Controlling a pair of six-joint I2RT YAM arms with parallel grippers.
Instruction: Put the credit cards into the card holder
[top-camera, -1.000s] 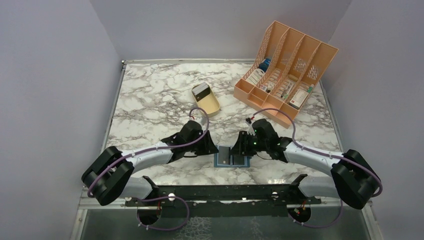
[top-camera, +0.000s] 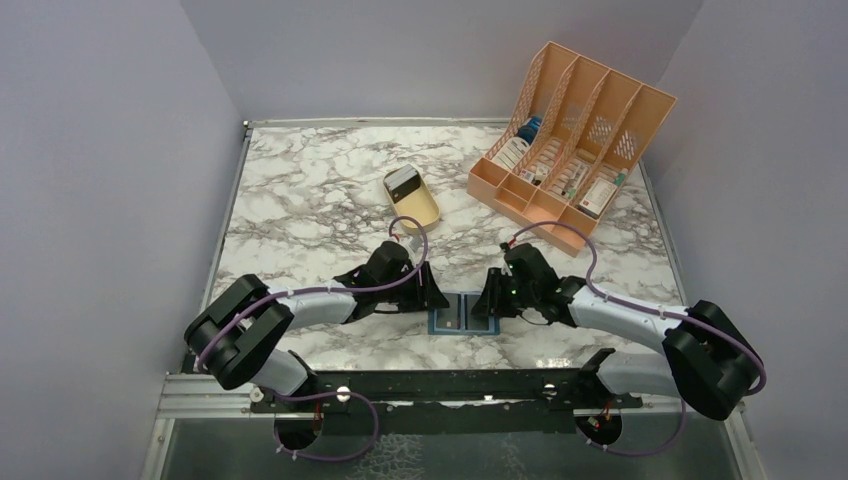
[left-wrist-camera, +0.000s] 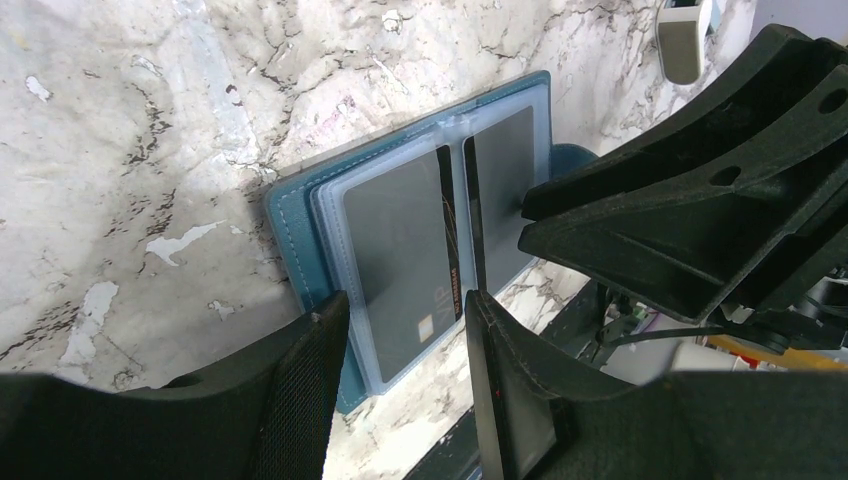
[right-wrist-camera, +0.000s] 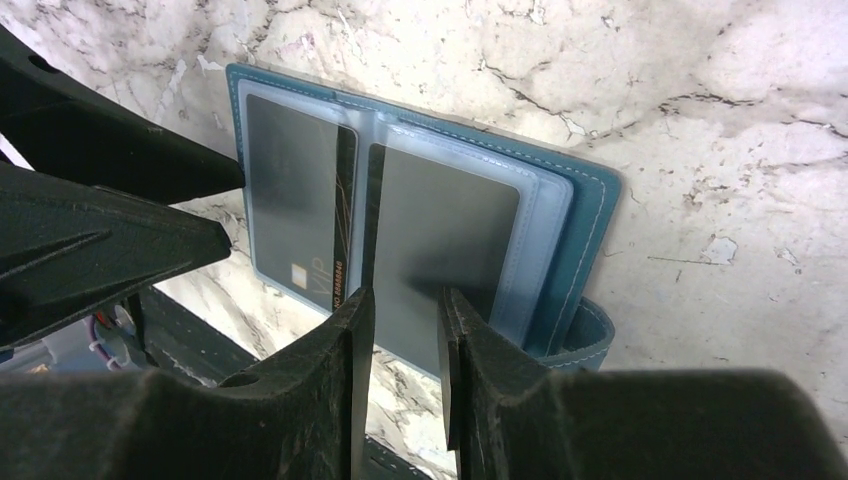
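Observation:
A blue card holder lies open flat at the table's front centre, with dark VIP cards in its clear sleeves, as both wrist views show. My left gripper is over the holder's left end, its fingertips parted, no card visible between them. My right gripper hangs over the right sleeve, fingertips a little apart with nothing visible gripped. Each gripper also appears in the other's wrist view, close to the holder.
A yellow tray with cards stands behind the holder. A peach compartment organiser with assorted items fills the back right. The table's left part is clear.
My left gripper has moved slightly right toward the holder, and my right gripper has shifted slightly right. The holder looks unchanged.

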